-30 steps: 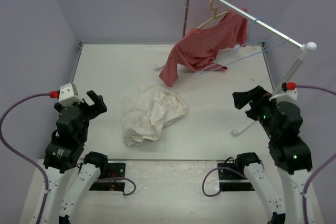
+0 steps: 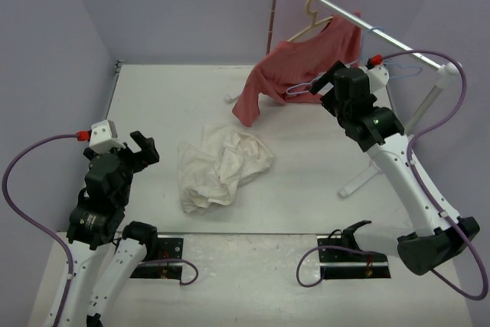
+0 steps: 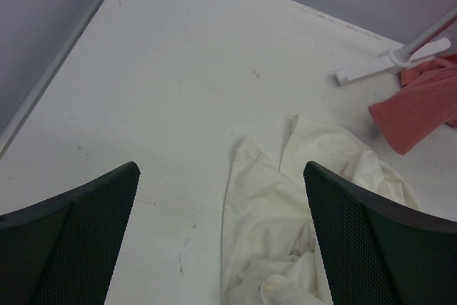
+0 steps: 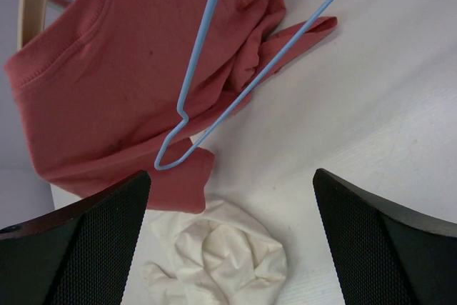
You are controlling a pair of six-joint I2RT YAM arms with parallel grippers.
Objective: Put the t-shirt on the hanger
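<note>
A crumpled cream t-shirt [image 2: 222, 166] lies on the white table; in the left wrist view the t-shirt [image 3: 268, 208] is low and right of centre. A light blue hanger [image 2: 297, 89] hangs from the rail, partly hidden behind my right gripper [image 2: 328, 88]. Seen from the right wrist, the hanger [image 4: 193, 69] passes in front of a red shirt, its corner above the gap between my spread fingers. That right gripper is open and holds nothing. Over the table's left side, my left gripper [image 2: 122, 151] is open too, empty and apart from the cream t-shirt.
A red shirt [image 2: 306, 59] hangs on a wooden hanger [image 2: 312, 24], its lower end trailing on the table. The white rail [image 2: 360, 21] runs diagonally across the back right, with a rack foot [image 2: 358, 180] on the table. Bare table [image 2: 153, 97] lies at the back left.
My right arm has swung up and inward, bringing its gripper to the blue hanger, which now hangs turned slightly differently. The left arm has barely shifted; the cream t-shirt is unmoved.
</note>
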